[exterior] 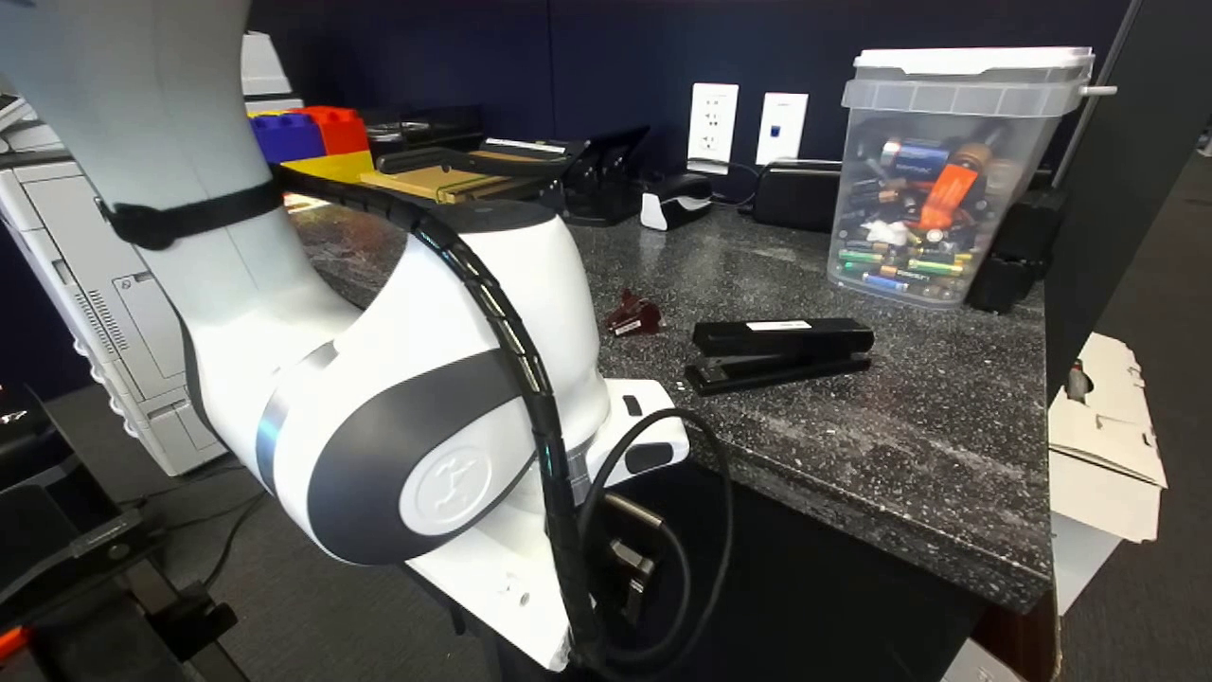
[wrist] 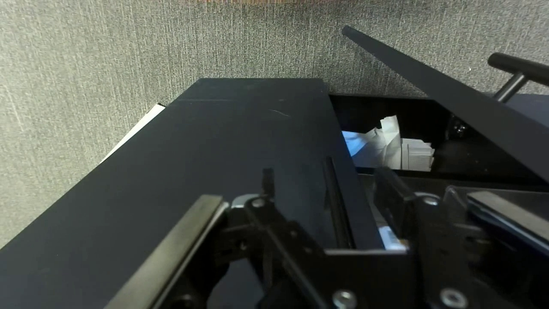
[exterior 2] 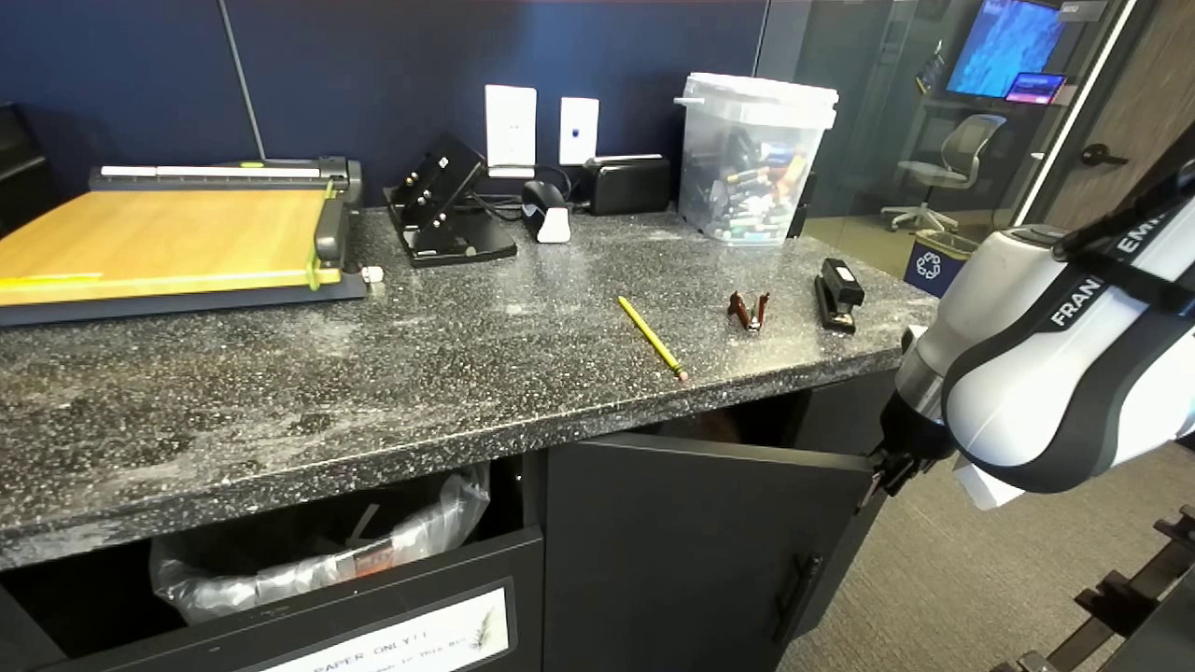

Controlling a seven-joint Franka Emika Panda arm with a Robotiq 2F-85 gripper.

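Note:
Below the counter in exterior view 2, a dark cabinet door (exterior 2: 695,538) stands partly open, a bar handle (exterior 2: 797,594) on its face. My gripper (exterior 2: 881,483) is beside the door's upper outer corner; whether they touch cannot be made out. From the wrist view the gripper is open, its fingers apart and nothing clearly held between them. The same door (wrist: 427,77) appears there as a slanting panel at the upper right, apart from the fingers. Papers (wrist: 391,144) lie in the dark space behind it. In exterior view 1 the gripper's fingers show below the arm's wrist, behind the cable.
The counter (exterior 2: 448,381) carries a pencil (exterior 2: 652,336), a staple remover (exterior 2: 748,312), a stapler (exterior 2: 839,295) and a tub of batteries (exterior 2: 756,157). Its front edge overhangs the cabinet near the arm. A pulled-out bin front (exterior 2: 448,605) is to the door's left.

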